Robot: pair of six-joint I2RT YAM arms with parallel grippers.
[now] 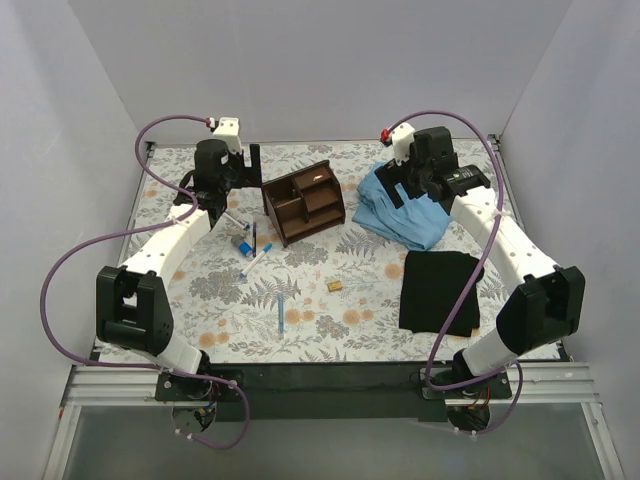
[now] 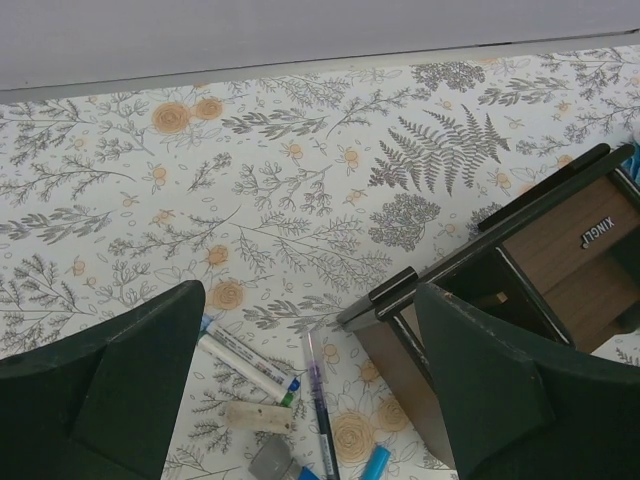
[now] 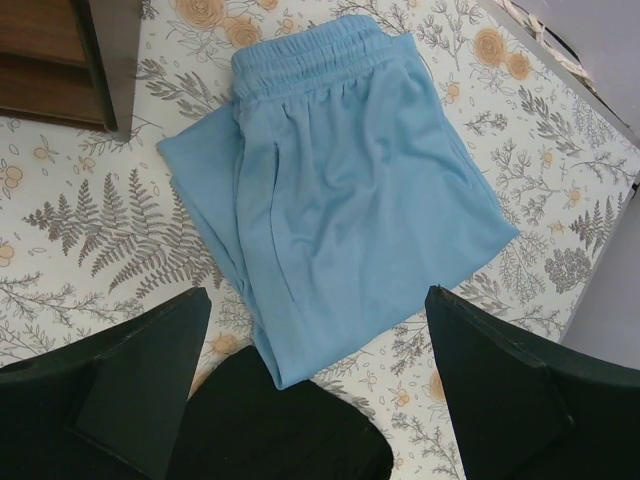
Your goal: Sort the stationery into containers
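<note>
A dark wooden organizer (image 1: 305, 205) with compartments stands at the back centre, also filling the right of the left wrist view (image 2: 585, 240). Pens (image 2: 243, 362), a dark pen (image 2: 325, 420), a small bottle (image 1: 241, 247), a blue-capped pen (image 1: 256, 261), a blue stick (image 1: 281, 315) and a small yellow block (image 1: 334, 286) lie loose on the floral table. My left gripper (image 1: 250, 165) hangs open over the pens, left of the organizer. My right gripper (image 1: 390, 186) is open above a light blue garment (image 3: 340, 200), with nothing between its fingers.
A black cloth (image 1: 440, 293) lies at the front right of the table (image 1: 360, 340), below the blue garment. The front middle is mostly clear. Walls border the table at the sides and back.
</note>
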